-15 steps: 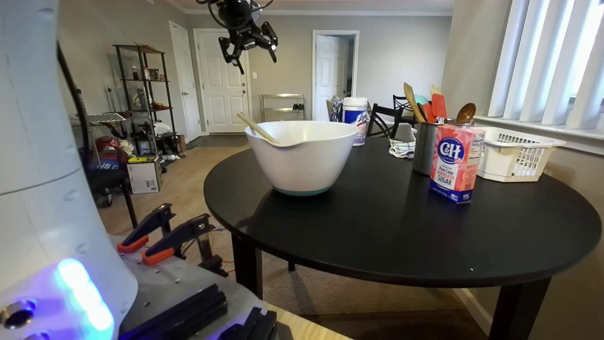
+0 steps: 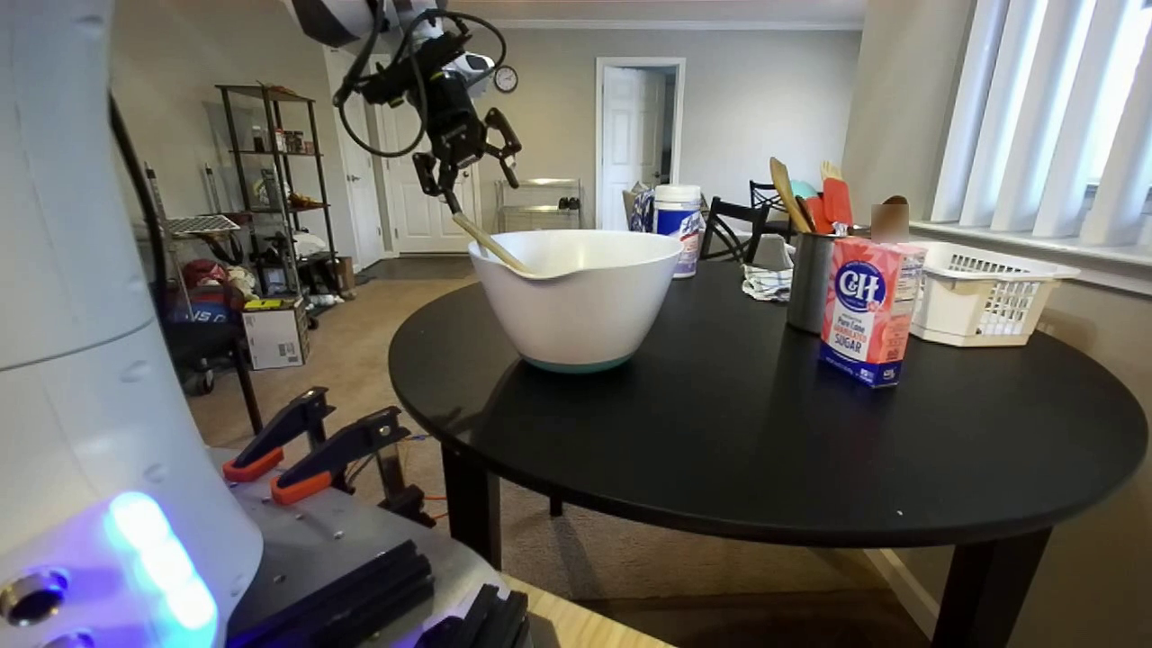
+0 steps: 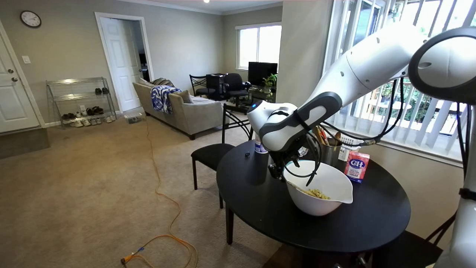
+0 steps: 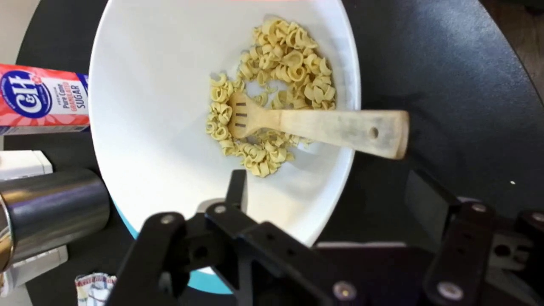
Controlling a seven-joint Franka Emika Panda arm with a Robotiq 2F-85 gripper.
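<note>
A white mixing bowl point(image 2: 589, 302) with a teal base stands on the black round table. In the wrist view, curled pasta point(image 4: 293, 63) lies at the bottom of the bowl point(image 4: 148, 97). A slotted wooden spoon point(image 4: 341, 130) rests with its head among the pasta, its handle leaning out over the rim. My gripper point(image 2: 482, 194) hangs above the rim on the handle side, its fingers spread wide. One finger point(image 4: 236, 188) shows over the bowl and the other finger point(image 4: 428, 201) over the table, with nothing between them. From exterior view 2 the fingertips are hard to make out.
On the table's right side stand a sugar box point(image 2: 864, 313), a metal utensil holder point(image 2: 810, 286) and a white basket point(image 2: 977, 297). A wipes canister point(image 2: 678, 232) and a folded cloth point(image 2: 768, 283) sit behind the bowl. The table front point(image 2: 691, 454) is bare.
My gripper has come down toward the spoon handle and turned somewhat, staying open. The bowl, the spoon and the other table items have not moved.
</note>
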